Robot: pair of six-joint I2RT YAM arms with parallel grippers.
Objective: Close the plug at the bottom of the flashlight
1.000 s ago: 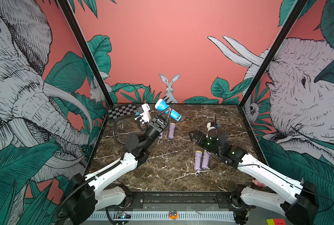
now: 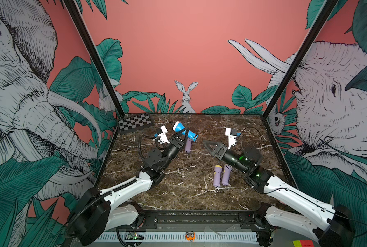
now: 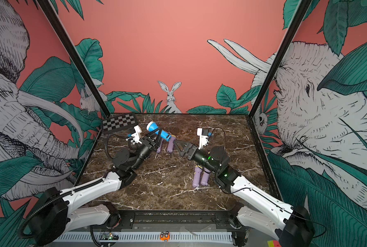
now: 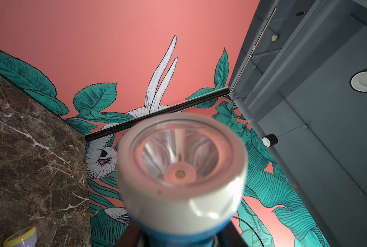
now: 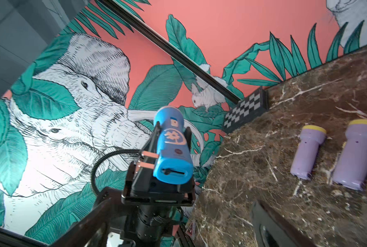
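The blue flashlight (image 2: 179,126) with a white head is held up above the table, my left gripper shut around its body. Its lens (image 4: 180,158) fills the middle of the left wrist view. In the right wrist view its bottom end (image 5: 173,170) faces my camera, tilted, with a dark slot in it; whether the plug there is seated cannot be told. To the right of that end, my right gripper (image 2: 208,147) stands open and empty, its fingers (image 5: 269,226) spread wide and blurred at the bottom of its wrist view.
Purple flashlights lie on the marble table: two (image 5: 308,152) (image 5: 358,154) behind the grippers and two (image 2: 218,176) (image 2: 225,177) nearer the front, partly below the right arm. A checkered block (image 2: 134,122) lies at the back left. The table's front middle is clear.
The blue flashlight, still in my left gripper, has come down and slightly nearer the back. My right gripper has turned and shifted a little left, its fingers now pointing toward the flashlight's bottom.
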